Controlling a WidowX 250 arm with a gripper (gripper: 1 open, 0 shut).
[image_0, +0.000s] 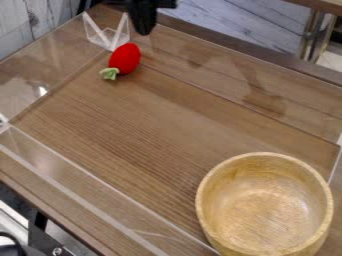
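A red vegetable with a green leafy tip (124, 58), like a radish, lies on the wooden table toward the upper left. Above it, at the top edge of the view, is my dark gripper (140, 22), blurred and mostly out of frame, so its fingers cannot be made out clearly.
A large round pale wooden bowl (263, 205) stands at the lower right. A white wire-like object (104, 30) is at the back left by the wall. The middle of the wooden table (160, 130) is clear. A ledge runs along the upper right.
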